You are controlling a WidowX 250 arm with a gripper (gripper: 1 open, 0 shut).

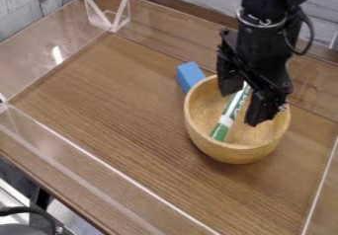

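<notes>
A wooden bowl (251, 145) sits on the right of the table with a white and green stick-like object (224, 125) lying inside it. My black gripper (248, 91) hangs over the bowl from the top right, its fingers open and lowered into the bowl's upper part, partly hiding the object. I cannot tell whether they touch it.
A blue block (191, 75) lies just left of the bowl. The wooden table (106, 120) is otherwise clear to the left and in front. A clear plastic piece stands at the back left edge.
</notes>
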